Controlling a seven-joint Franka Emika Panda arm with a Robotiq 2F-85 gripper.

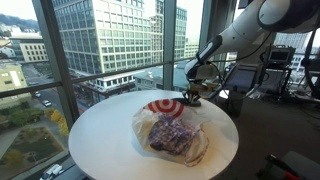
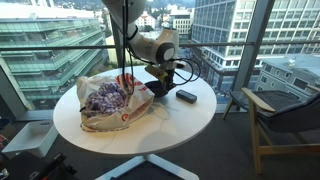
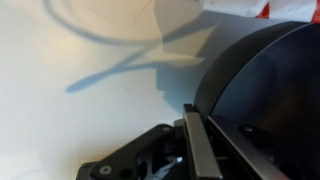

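Observation:
At the far side of the round white table [image 1: 100, 128], my gripper [image 2: 160, 78] is low over the tabletop, beside a black bowl-like vessel [image 2: 156, 88]. In the wrist view, the vessel [image 3: 275, 85] fills the right side with its curved rim and dark inside. My gripper is shut on this rim, its long dark fingers [image 3: 205, 155] meeting the near edge. How deep they reach is hidden. In exterior view 1 the arm and bag mostly hide the vessel.
A white and red plastic bag [image 2: 132, 108] with purple contents [image 2: 105, 98] lies close beside the vessel. A small dark box [image 2: 186, 96] sits on the other side. Free tabletop stretches along the left in exterior view 1. A wooden armchair [image 2: 275, 110] stands off the table.

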